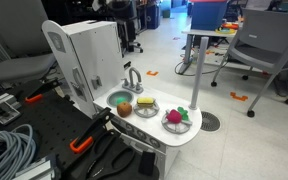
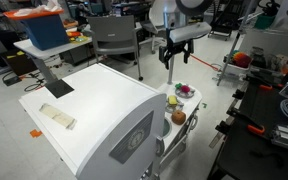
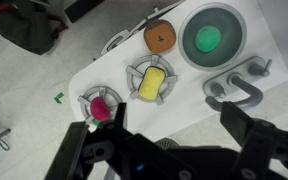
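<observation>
My gripper stands open above a white toy kitchen counter [image 1: 159,131], nothing between its fingers; it also hangs high over the counter in the second exterior view. In the wrist view, a yellow block-like item [image 3: 152,83] rests on one grey burner, and a red item [image 3: 101,108] sits on the other. A brown, rounded item [image 3: 160,37] lies on the counter beside the grey sink bowl [image 3: 192,58]. Inside the bowl is a green item [image 3: 207,39]. The tap [image 3: 246,92] rises next to the sink.
A white cabinet [image 1: 94,50] stands behind the sink. On the black table [image 1: 44,130] lie a coiled cable [image 1: 9,150] and black tools with orange parts. Open floor lies right of the counter; a grey chair [image 1: 264,48] stands beyond.
</observation>
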